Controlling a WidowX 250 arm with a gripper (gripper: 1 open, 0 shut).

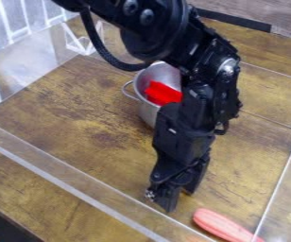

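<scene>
The black gripper (172, 194) reaches down to the wooden tabletop at lower middle, its fingertips low and just left of a pink-red long object (224, 226) lying at the bottom right, apart from it. Whether the fingers are open or shut is hard to tell. Behind the arm stands a metal pot (147, 102) with a red object (162, 93) inside, partly hidden by the arm.
The wooden table (59, 118) is clear on the left. A clear plastic edge runs along the lower left and right. A white rack-like item stands at the top left.
</scene>
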